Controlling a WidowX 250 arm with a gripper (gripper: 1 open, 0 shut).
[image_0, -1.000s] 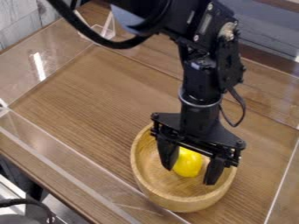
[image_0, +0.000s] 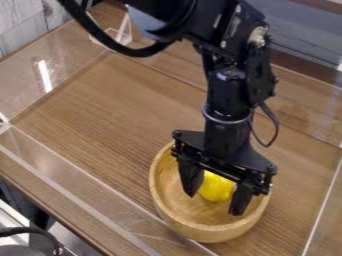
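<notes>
My black gripper (image_0: 214, 185) hangs low over a light wooden bowl (image_0: 206, 223) at the lower middle of the camera view, its fingers open and reaching down into the bowl. A yellow object (image_0: 213, 189) lies in the bowl between the two fingers, partly hidden by them. Whether the fingers touch it I cannot tell.
The wooden table (image_0: 94, 130) is clear to the left of the bowl and behind it. A clear plastic edge runs along the table's lower left, and a pale wall stands at the top right.
The gripper has shifted very slightly around the yellow object, which is a little more hidden by the fingers now.
</notes>
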